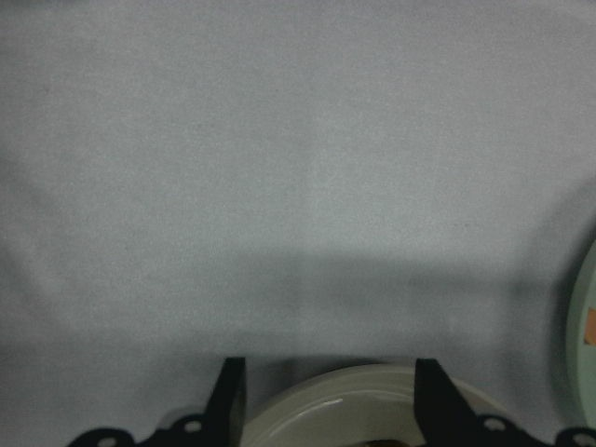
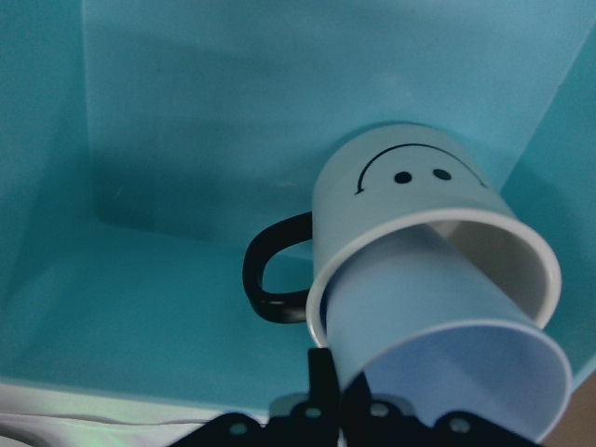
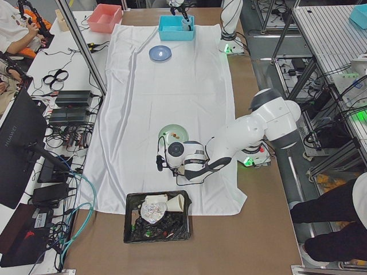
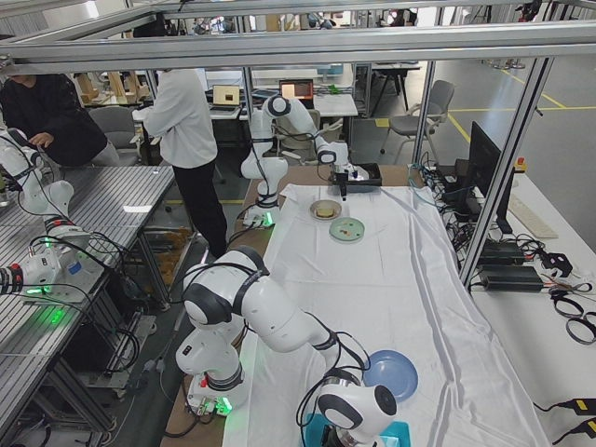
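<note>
My left gripper (image 3: 163,163) hangs above the cloth beside the green plate (image 3: 173,133). In the left wrist view its fingers stand apart over bare cloth, with a beige plate (image 1: 335,410) below. The beige plate (image 4: 325,209) holds a yellowish item. My right gripper is at the light blue cup (image 2: 438,354) in the blue bin (image 2: 168,121); its fingertips sit together at the cup's rim. The cup lies partly inside a white mug (image 2: 400,177) with a black handle.
A blue plate (image 3: 160,53) lies near the blue bin. A black-lined tray (image 3: 143,229) with cups and foil stands at the other end. The middle of the white cloth is clear.
</note>
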